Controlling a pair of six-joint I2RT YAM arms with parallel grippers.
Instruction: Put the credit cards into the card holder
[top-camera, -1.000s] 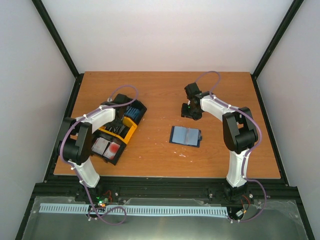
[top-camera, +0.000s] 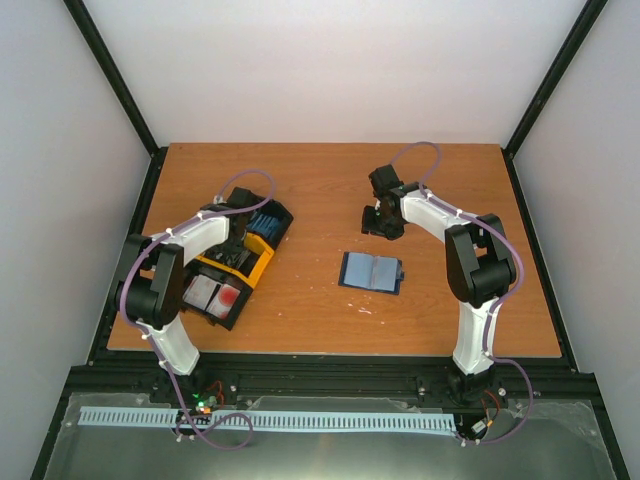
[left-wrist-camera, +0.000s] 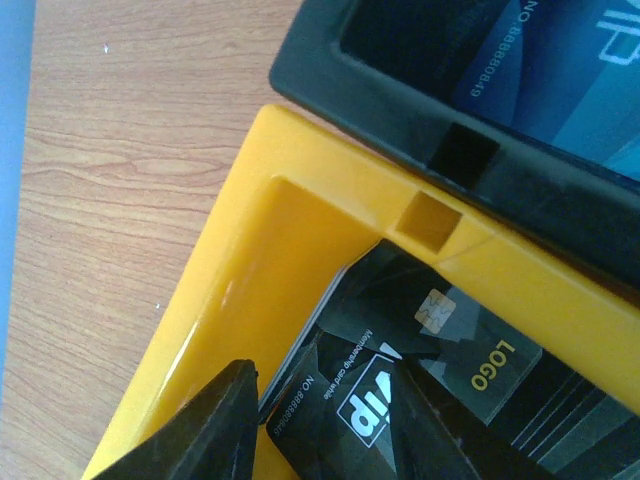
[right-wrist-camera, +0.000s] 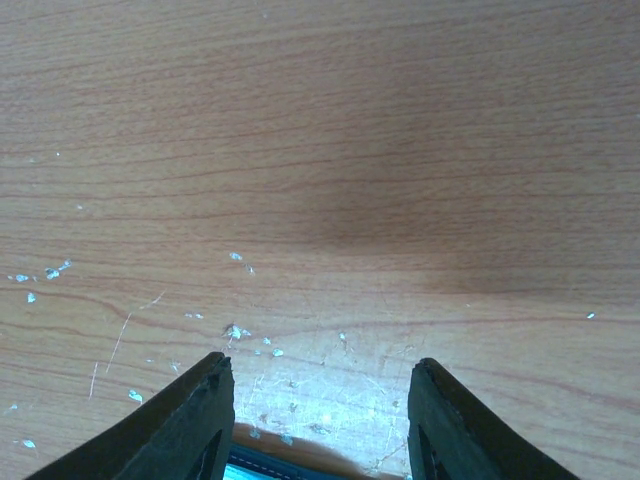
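Note:
Black credit cards (left-wrist-camera: 345, 400) lie in a yellow tray (left-wrist-camera: 215, 290); the uppermost one carries white VIP lettering. Over that tray is my left gripper, its fingers parted with the cards showing between and below the fingertips. Whether a finger touches a card I cannot tell. The card holder (top-camera: 371, 272) lies spread on the right half of the table, dark-edged with pale blue sleeves. Beyond it, on its far side, my right gripper stands open above bare wood; a dark blue edge of the holder (right-wrist-camera: 285, 468) peeks in at the bottom of the right wrist view.
A black tray with blue cards (left-wrist-camera: 570, 90) adjoins the yellow tray on its far side. Nearer the front, another black tray (top-camera: 212, 297) holds white and red-marked cards. The table (top-camera: 320, 220) between trays and holder is clear.

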